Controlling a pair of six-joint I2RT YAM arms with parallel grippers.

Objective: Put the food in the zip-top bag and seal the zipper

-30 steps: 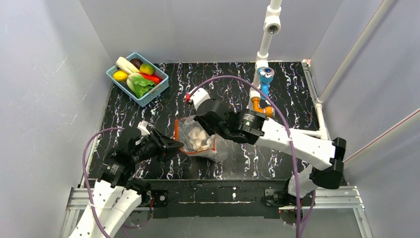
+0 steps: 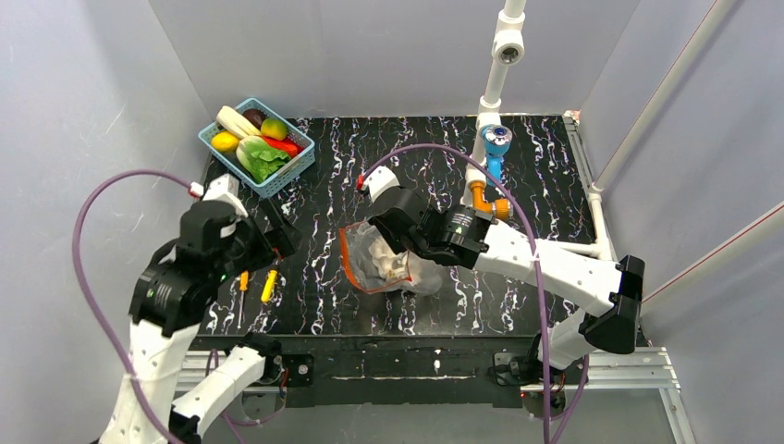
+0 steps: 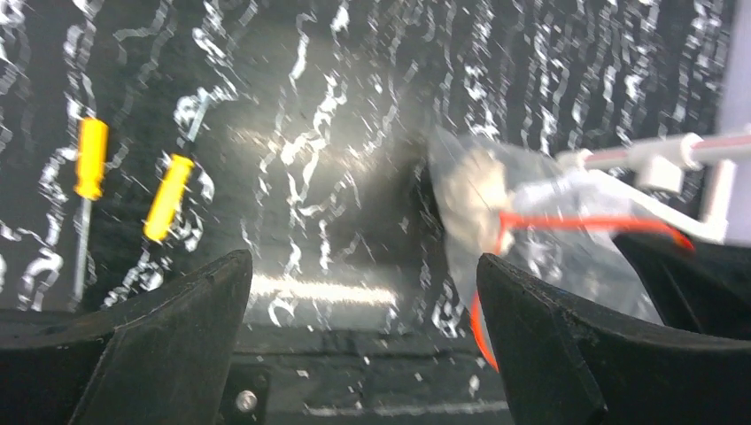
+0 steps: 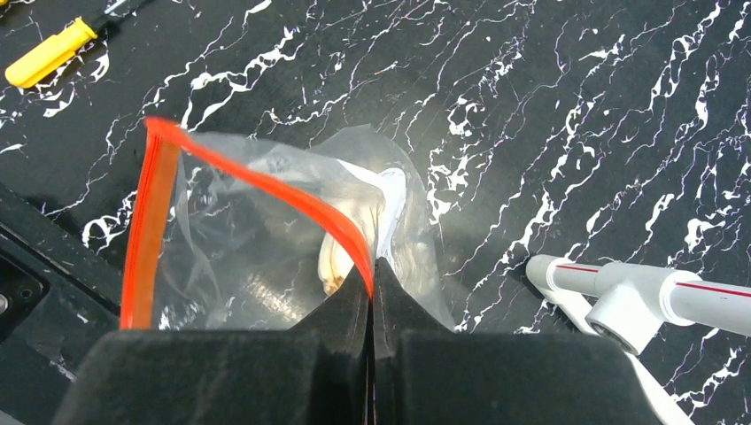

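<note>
The clear zip top bag (image 2: 416, 277) with orange zipper lies at the table's middle, pale food (image 4: 336, 257) inside. My right gripper is shut at the zipper edge (image 4: 266, 181), pinching the thin rim of the bag (image 3: 460, 177). My left gripper (image 2: 282, 236) hangs left of the bag, higher up; in its wrist view the fingers (image 3: 150, 336) are wide open with nothing between them.
A blue basket (image 2: 296, 168) of vegetables and fruit sits at the back left. Two yellow screwdrivers (image 3: 168, 197) lie left of the bag. White pipework (image 4: 717, 304) with blue and orange fittings stands on the right.
My left arm has moved up and back, away from the bag's left corner. My right gripper has shifted slightly right with the bag's edge.
</note>
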